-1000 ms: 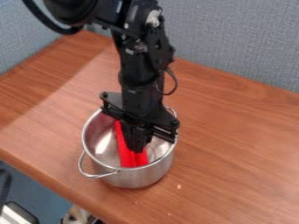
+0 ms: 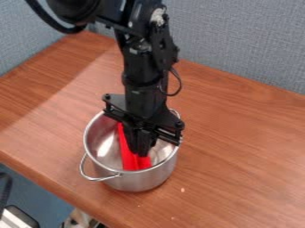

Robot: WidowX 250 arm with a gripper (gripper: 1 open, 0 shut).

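Observation:
A steel pot (image 2: 149,178) with two wire handles stands near the table's front left edge. Inside it lies a red elongated object (image 2: 135,161). My black gripper (image 2: 141,145) reaches down into the pot over the red object, whose middle it hides. Whether the fingertips grip it or only touch it is not clear.
The wooden table (image 2: 238,151) is bare to the right of the pot and behind it at the left. A grey wall (image 2: 244,36) runs along the back. Beyond the front left edge are dark cables and other items.
The pot has not visibly moved.

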